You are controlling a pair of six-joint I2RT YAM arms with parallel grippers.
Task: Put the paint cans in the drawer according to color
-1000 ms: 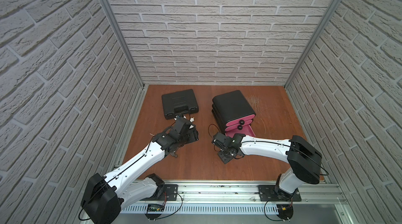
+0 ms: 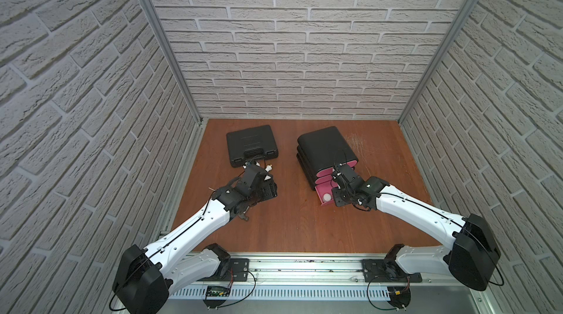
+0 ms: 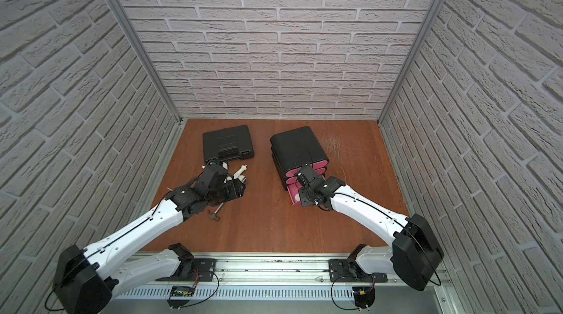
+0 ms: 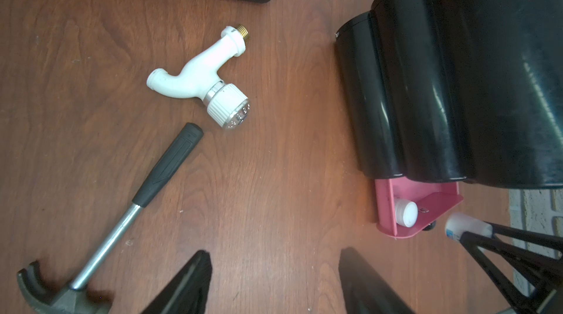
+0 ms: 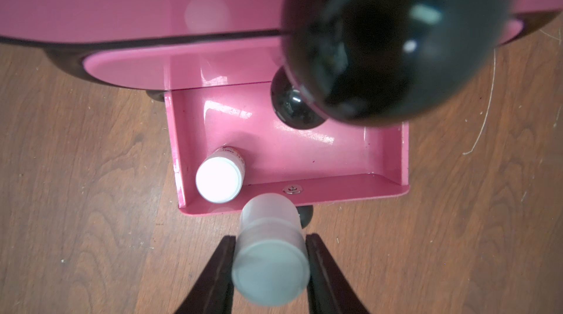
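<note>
My right gripper is shut on a white cylindrical paint can, held just outside the front edge of the open pink bottom drawer. Another white can sits inside that drawer near its front left corner. The drawer unit is black with pink fronts and black round knobs; the upper drawers appear closed. In the left wrist view the held can shows at the right. My left gripper stands open over the table, with nothing between its fingers.
A hammer and a white tap lie on the table left of the drawer unit. A black case rests at the back left. The middle foreground of the table is clear.
My right arm has moved right and toward the back, bringing the gripper from the front middle up to the open drawer. The left arm has stayed still.
</note>
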